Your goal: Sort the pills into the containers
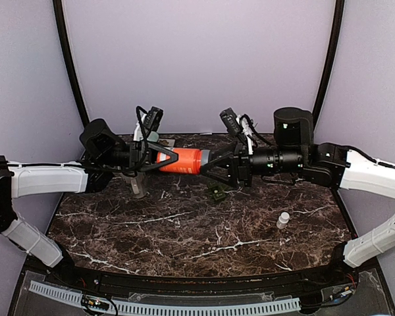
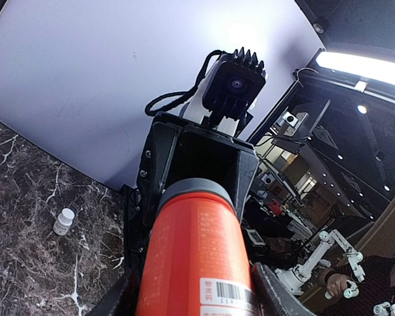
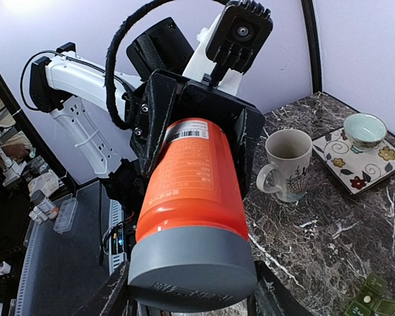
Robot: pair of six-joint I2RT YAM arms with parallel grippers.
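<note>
Held level above the table is an orange bottle [image 1: 184,160] with a grey cap [image 1: 205,158]. My left gripper [image 1: 170,159] is shut around its body. From the other side, my right gripper [image 1: 209,166] is shut on the grey cap, which sits on the bottle in the right wrist view. A green pill organizer [image 1: 217,192] lies on the table below, partly cut off at the corner of the right wrist view. Toward the right of the table stands a small white bottle [image 1: 283,220], capped, clear of both arms.
At the back left are a mug [image 3: 288,161] and a flowered square plate [image 3: 353,172] with a pale green bowl [image 3: 365,130] on it. The marble table's front is bare.
</note>
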